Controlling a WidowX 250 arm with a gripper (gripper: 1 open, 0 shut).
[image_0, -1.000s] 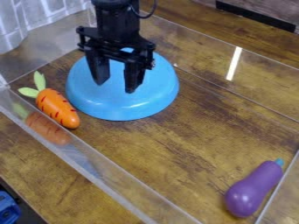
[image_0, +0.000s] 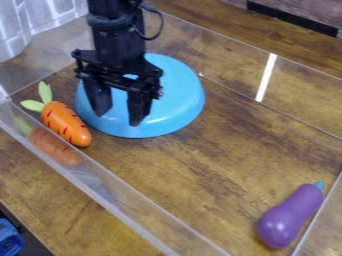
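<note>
The black gripper (image_0: 118, 95) hangs low over a round blue lid-like disc (image_0: 174, 100), its two fingers apart near the disc's left half. Whether anything is between them is hard to tell. An orange toy carrot (image_0: 64, 122) with green leaves lies just left of the disc. A purple toy eggplant (image_0: 287, 218) lies at the lower right.
A clear plastic wall runs diagonally along the lower left, with a blue object (image_0: 7, 240) beyond it. The wooden table (image_0: 247, 140) is bare to the right of the disc.
The gripper has moved a little to the left and down over the blue disc. The carrot and eggplant have not moved.
</note>
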